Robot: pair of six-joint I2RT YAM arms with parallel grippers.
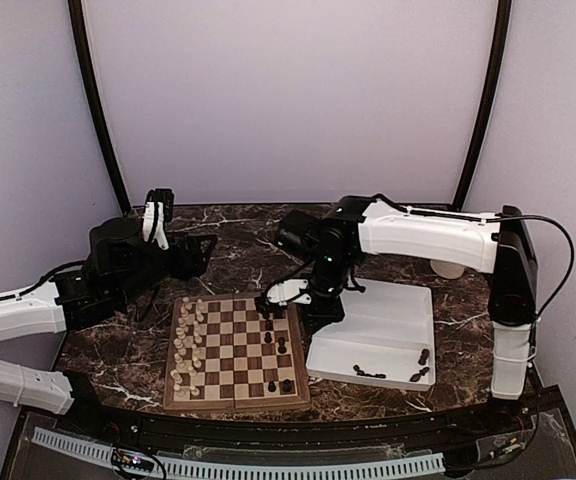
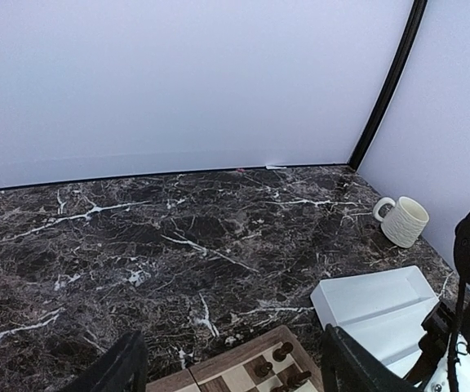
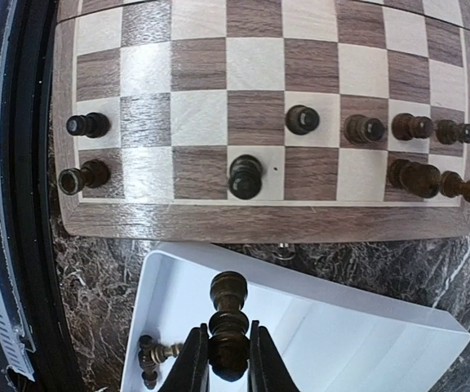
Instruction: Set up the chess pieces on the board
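The wooden chessboard (image 1: pixel 219 365) has light pieces (image 1: pixel 196 355) in two columns along its left side. Dark pieces stand on its right side: a pair (image 1: pixel 286 386) near the front corner, two near the middle, several at the far end. My right gripper is shut on a dark chess piece (image 3: pixel 228 294), above the white tray and just off the board's edge. Loose dark pieces (image 3: pixel 160 351) lie in the tray. Over the table behind the board's left side, my left gripper hangs open and empty.
The white tray (image 1: pixel 368 320) stands right of the board, with several dark pieces (image 1: pixel 420 375) near its front. A white mug (image 2: pixel 404 221) stands behind the tray. Dark marble table (image 2: pixel 137 245) lies clear behind the board.
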